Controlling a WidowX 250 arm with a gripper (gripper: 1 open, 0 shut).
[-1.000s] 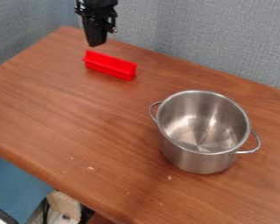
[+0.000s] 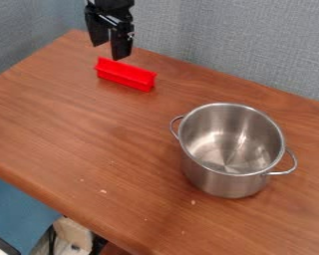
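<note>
A red elongated block [image 2: 125, 75] lies on the wooden table near its back left. My black gripper [image 2: 111, 44] hangs just above the block's left part, open, its fingers pointing down. A steel pot [image 2: 230, 150] with two side handles stands empty on the right side of the table.
The wooden table [image 2: 83, 149] is otherwise clear across its left and front. Grey padded walls [image 2: 242, 45] rise behind it and at the left. Beyond the table's front-left edge, a blue surface and some objects show at the lower left.
My gripper has come lower toward the red block, with more of its fingers now in view. The block and the pot have not moved.
</note>
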